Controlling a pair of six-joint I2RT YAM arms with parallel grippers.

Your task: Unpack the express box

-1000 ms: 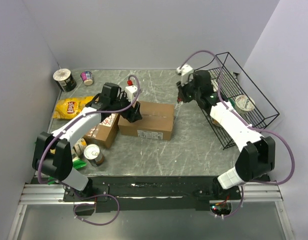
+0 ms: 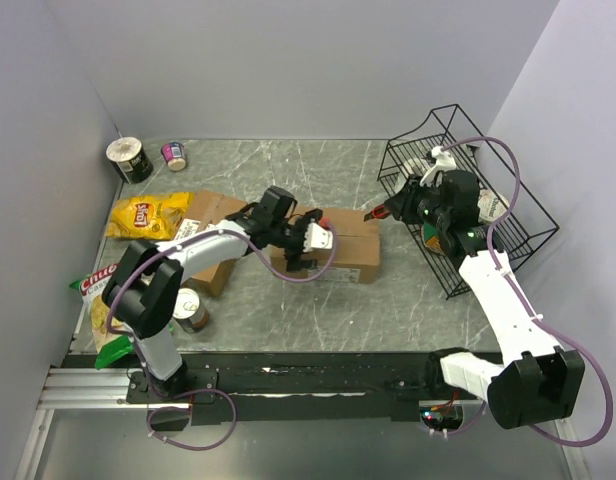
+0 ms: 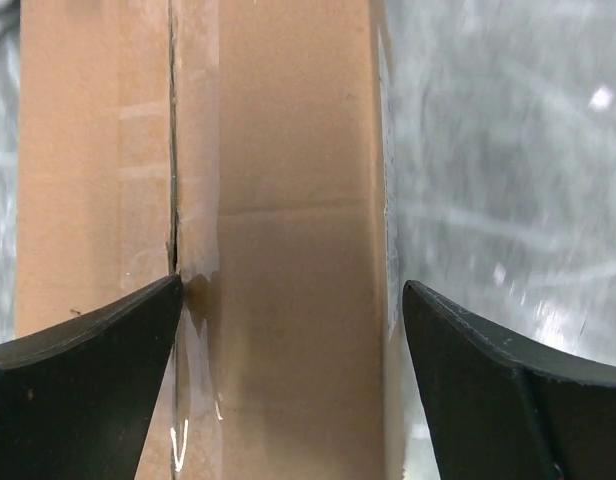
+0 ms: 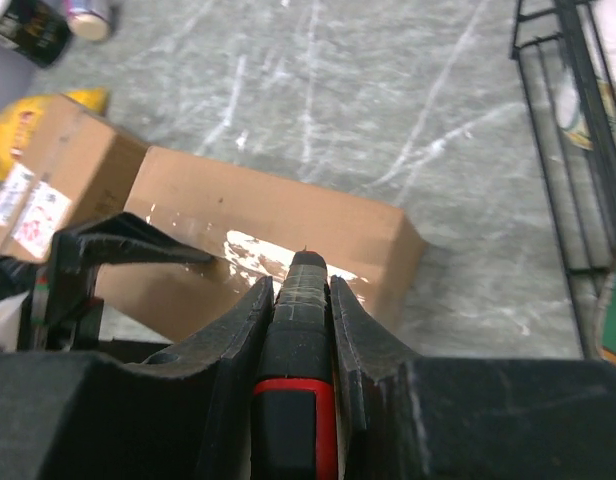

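Observation:
In the top view a cardboard box [image 2: 350, 255] lies mid-table under my left gripper [image 2: 300, 258]. In the left wrist view the left gripper stands open over the box's taped top seam [image 3: 173, 210]; its black fingers straddle one flap. My right gripper is shut on a black-and-red tool [image 4: 294, 420], probably a cutter, held right of the box in the top view [image 2: 386, 211]. A second cardboard box [image 4: 88, 160] with white labels lies to the left, partly behind the left arm in the top view.
A black wire rack [image 2: 448, 130] stands at the right. Chip bags [image 2: 148, 215], cans [image 2: 191, 312] and tubs [image 2: 128, 160] line the left side. The back middle of the table and the front right are clear.
My left gripper has moved right and toward the front over the middle box, which appears shifted right. The right gripper with the tool has moved right from its place a second ago.

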